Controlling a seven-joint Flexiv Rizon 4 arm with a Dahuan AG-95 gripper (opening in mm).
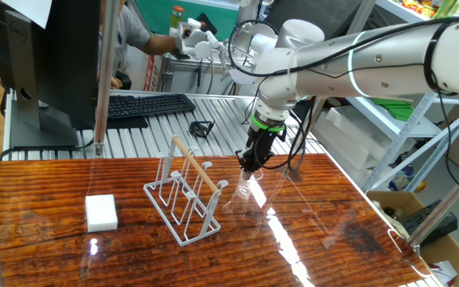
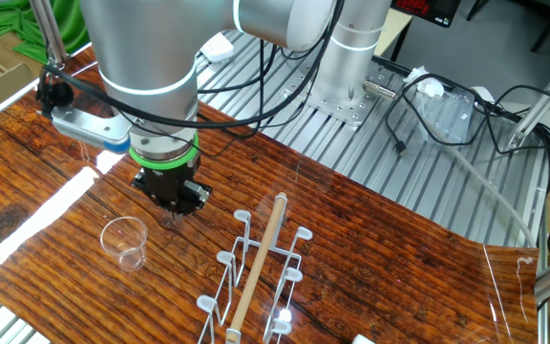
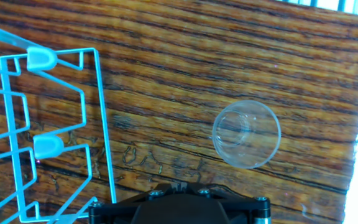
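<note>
A clear plastic cup (image 3: pixel 247 134) stands on the brown wood-grain table, its round mouth facing up in the wrist view. The same cup (image 2: pixel 125 243) is faint but visible in exterior view 2, beside and apart from the gripper. My black gripper (image 2: pixel 173 218) points down above the table, between the cup and a white wire rack (image 1: pixel 183 199) with a wooden top bar. At the bottom of the wrist view, the gripper looks shut, its tips together at the middle; nothing shows between them. The rack's pegs (image 3: pixel 48 146) are empty.
A white block (image 1: pixel 100 213) sits left of the rack. Behind the table, a keyboard (image 1: pixel 151 105) and a monitor (image 1: pixel 42 72) stand on the slatted metal surface. Bare table lies right of the cup in exterior view 1, with bright glare across it.
</note>
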